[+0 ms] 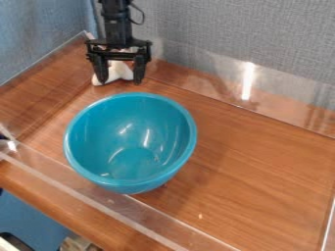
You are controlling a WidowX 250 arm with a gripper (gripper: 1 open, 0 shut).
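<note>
My black gripper (pixel 119 64) hangs at the back left of the wooden table, open, its fingers down around a small white object (pixel 106 75), perhaps a soft toy, which lies on the wood and is partly hidden by the gripper. A large teal bowl (pixel 131 147) stands in front, nearer the camera, empty.
Grey padded walls (pixel 236 34) close the back and left, with a clear strip along the table's edges. The right half of the table (pixel 262 176) is bare.
</note>
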